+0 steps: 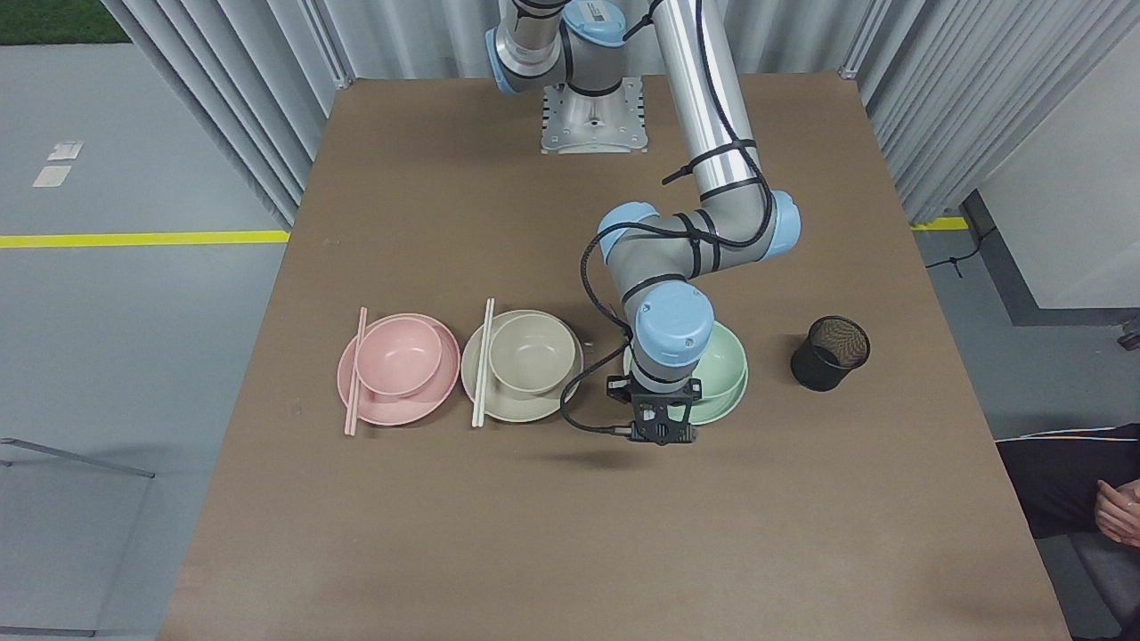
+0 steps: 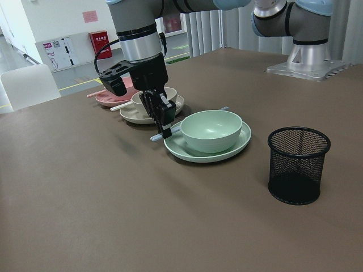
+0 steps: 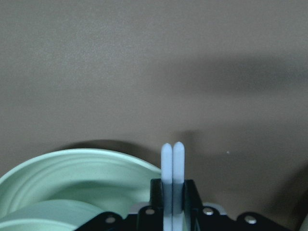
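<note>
A green bowl [image 2: 210,133] sits on a green plate [image 3: 96,178], mostly under the arm in the front view. My gripper [image 2: 165,127] is low at the plate's edge, pointing down. Pale blue chopsticks [image 3: 167,187] lie side by side between its black fingers in the wrist view, their ends showing in the left view; whether the fingers grip them is unclear. Beige chopsticks [image 1: 483,363] rest on a beige plate [image 1: 526,405] with a bowl, pink chopsticks [image 1: 354,374] on a pink plate [image 1: 411,406] with a bowl.
A black mesh cup [image 1: 820,363] stands to the right of the green set. The table's front half [image 1: 609,545] is clear. A seated person's hand [image 1: 1119,513] is visible beyond the table's right edge.
</note>
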